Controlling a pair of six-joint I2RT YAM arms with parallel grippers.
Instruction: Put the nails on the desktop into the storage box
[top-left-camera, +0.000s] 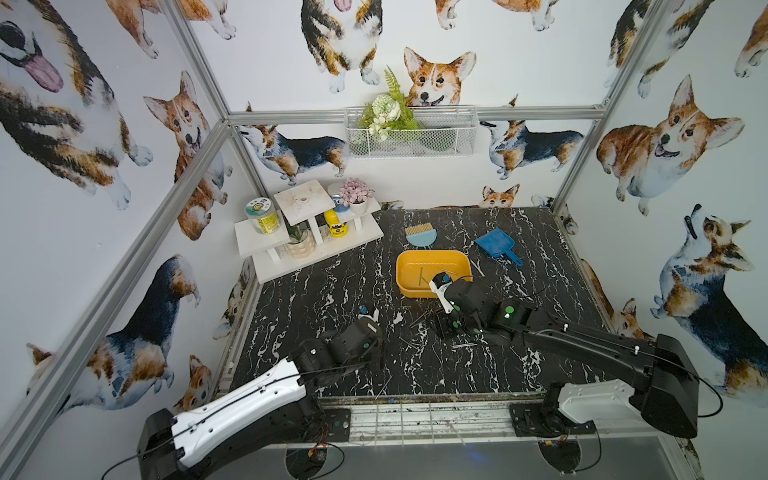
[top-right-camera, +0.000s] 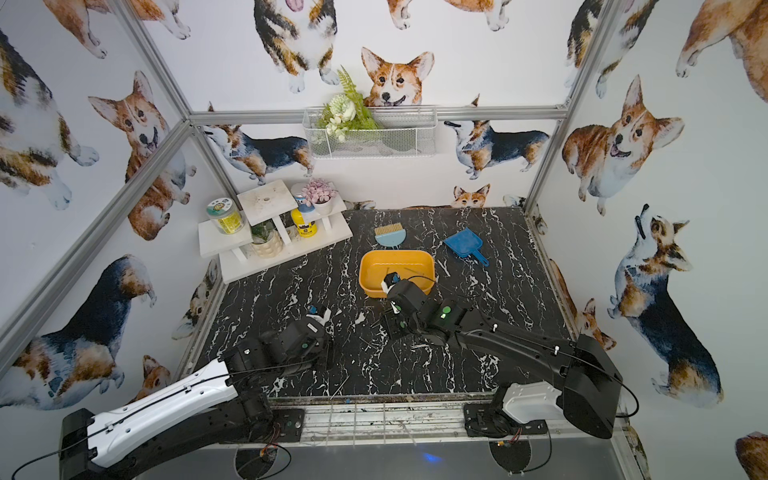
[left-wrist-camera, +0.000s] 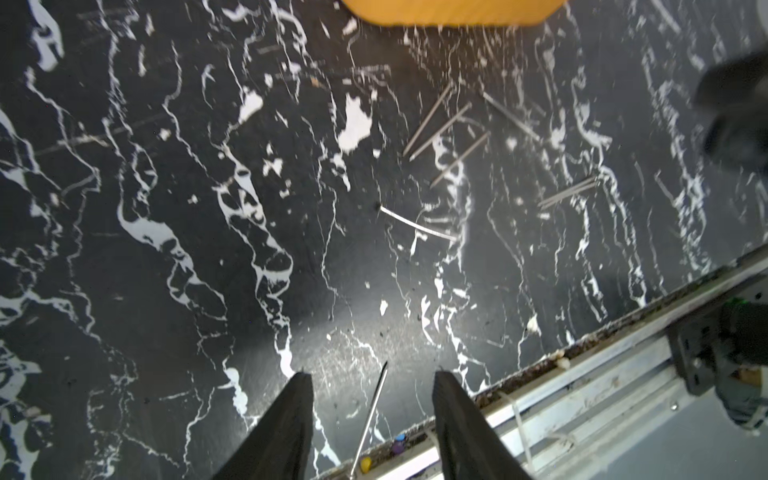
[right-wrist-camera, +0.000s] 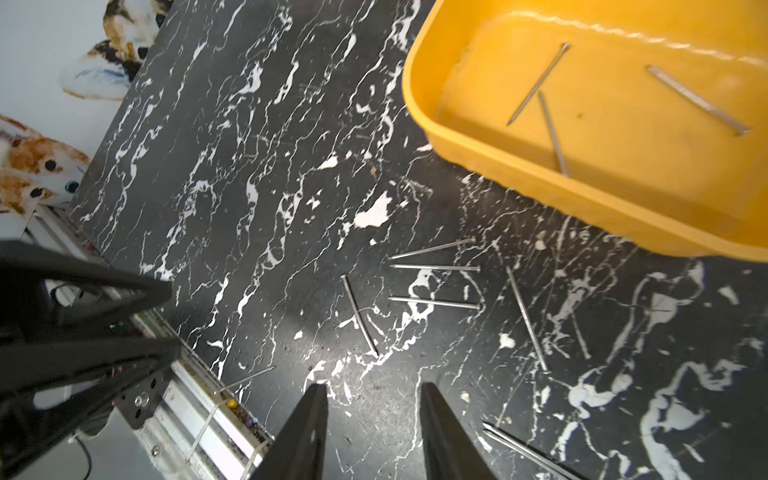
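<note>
Several thin nails lie loose on the black marbled desktop, among them a pale nail (left-wrist-camera: 418, 223) in the left wrist view and a dark nail in the right one. The yellow storage box (right-wrist-camera: 552, 184) holds 3 nails on its floor. My left gripper is open above the front of the desk; a long nail (left-wrist-camera: 370, 416) shows on the desk beyond the gap between its fingers. Over the desk in front of the box, my right gripper is open too, nothing between its fingers. In the top views the arms hide part of the nails.
Behind the box lie a blue dustpan (top-left-camera: 497, 245) and a brush (top-left-camera: 421, 234). A white shelf (top-left-camera: 320, 249) with jars and plants stands at the back left. The desk's front edge borders a pale rail (left-wrist-camera: 632, 368). Bare desktop lies left of the nails.
</note>
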